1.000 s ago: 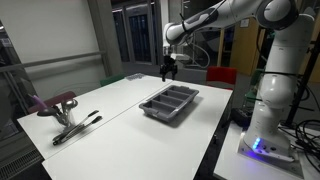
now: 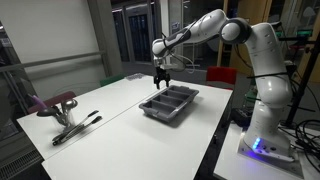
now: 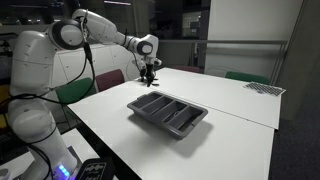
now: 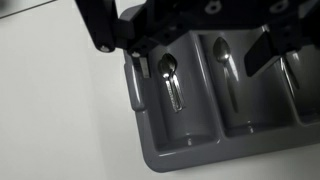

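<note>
A dark grey cutlery tray (image 2: 150, 110) with several long compartments lies on the white table. In the wrist view its end compartment holds a small spoon (image 4: 168, 66) with a patterned handle, and something metallic lies beside it. Another spoon (image 4: 224, 52) rests in the neighbouring compartment, with more cutlery (image 4: 291, 72) partly hidden on the right. My gripper (image 2: 160, 79) hangs above the far left end of the tray, pointing down. It is open, its dark fingers (image 4: 263, 52) wide apart and nothing visibly held between them.
At the table's left stands a utensil holder (image 2: 69, 113) with dark and silvery utensil heads rising from it, and tongs (image 2: 82, 127) lie alongside. A wire rack (image 3: 265, 88) sits at a far table edge. Bare white tabletop (image 3: 225, 155) surrounds much of the tray.
The gripper has shifted left and a little lower in exterior view 1, and the arm has swung along with it. Tray and utensil holder have stayed put.
</note>
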